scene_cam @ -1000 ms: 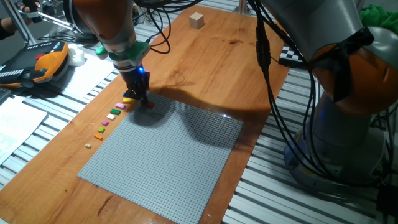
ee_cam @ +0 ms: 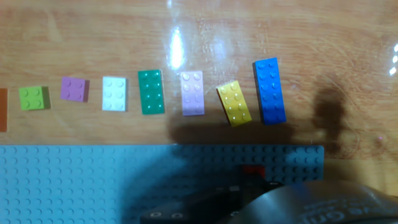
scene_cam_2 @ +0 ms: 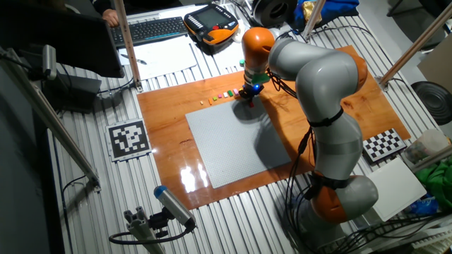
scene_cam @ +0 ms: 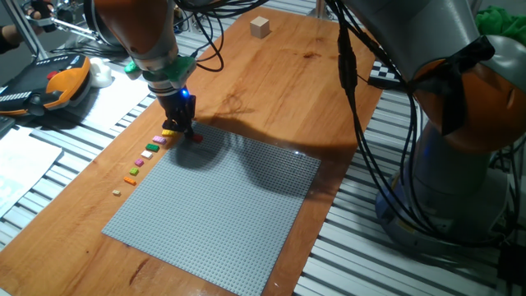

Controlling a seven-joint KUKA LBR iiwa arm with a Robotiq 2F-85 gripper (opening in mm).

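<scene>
My gripper (scene_cam: pixel 191 136) points down over the far left corner of the grey baseplate (scene_cam: pixel 218 197). A red brick (scene_cam: pixel 197 139) is at its fingertips, low against the plate; the fingers appear shut on it. In the wrist view, part of the red brick (ee_cam: pixel 254 169) shows by the dark fingers, near the plate's edge, and the gripper body hides the rest. Whether the brick is fully seated on the studs cannot be seen. Exterior view 2 has the gripper (scene_cam_2: pixel 250 102) at the same corner.
Along the plate's edge lie loose bricks: blue (ee_cam: pixel 270 91), yellow (ee_cam: pixel 234 103), lilac (ee_cam: pixel 192 93), green (ee_cam: pixel 151 91), white (ee_cam: pixel 114 94), purple (ee_cam: pixel 74 89), lime (ee_cam: pixel 33 98) and orange (ee_cam: pixel 3 109). A wooden cube (scene_cam: pixel 260 28) stands far off. Most of the plate is bare.
The gripper has shifted slightly left in exterior view 1. The plate's right corner is bare.
</scene>
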